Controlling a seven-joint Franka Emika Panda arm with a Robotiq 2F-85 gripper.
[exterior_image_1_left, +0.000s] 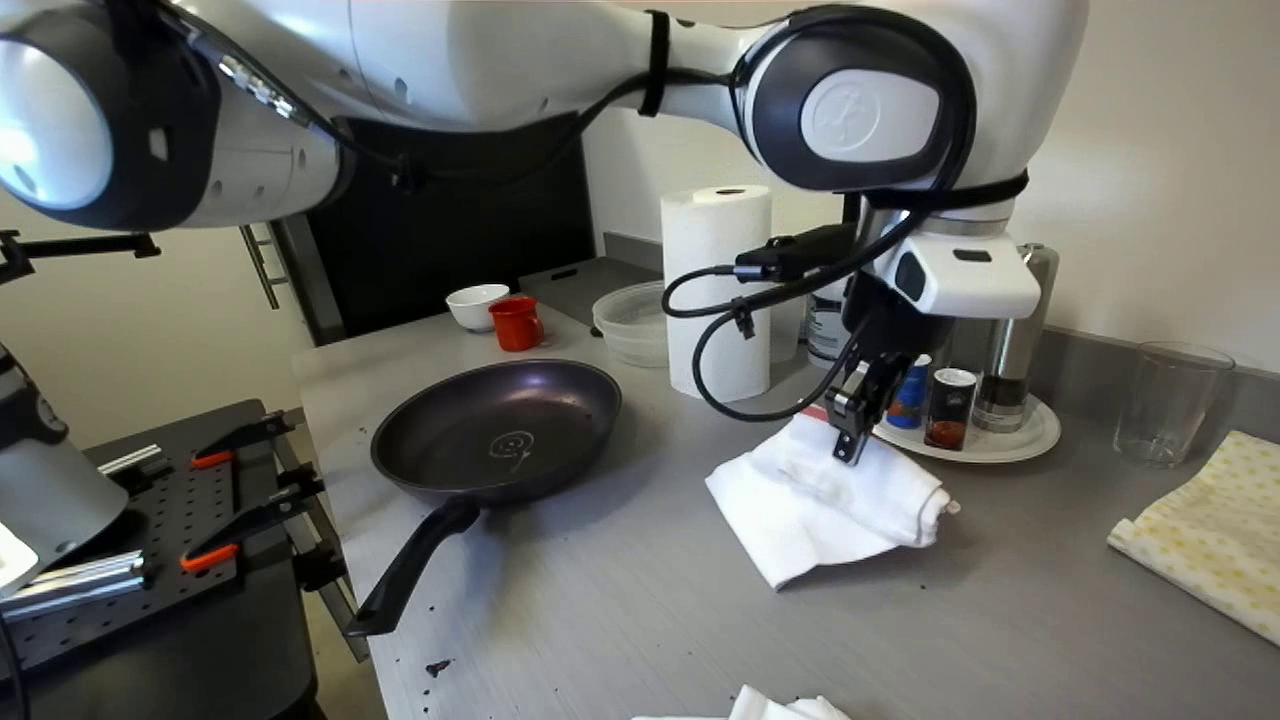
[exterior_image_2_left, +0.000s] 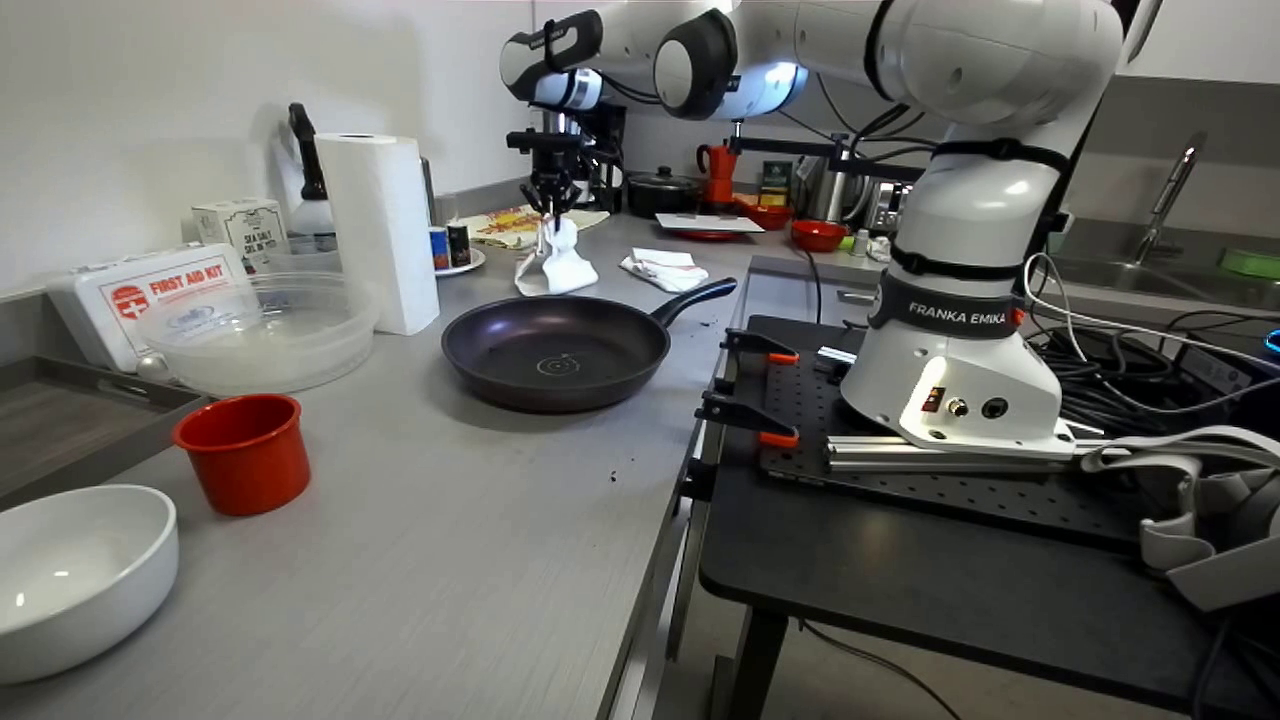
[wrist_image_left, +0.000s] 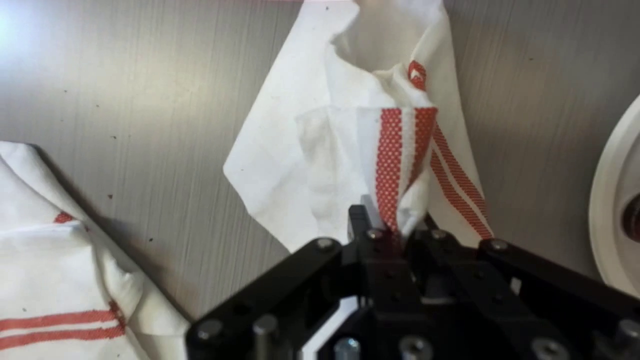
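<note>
A white cloth with red stripes hangs from my gripper, which is shut on a bunched, striped part of it. Its lower part rests spread on the grey counter, as the white cloth also shows in the second exterior view. In the wrist view the pinched fold rises between the dark fingers. A second white cloth with red stripes lies at the left of that view, apart from the held one.
A dark frying pan stands left of the cloth. Behind are a paper towel roll and a white plate with small jars. A clear glass and a yellow-patterned cloth are at right. Bare counter lies in front.
</note>
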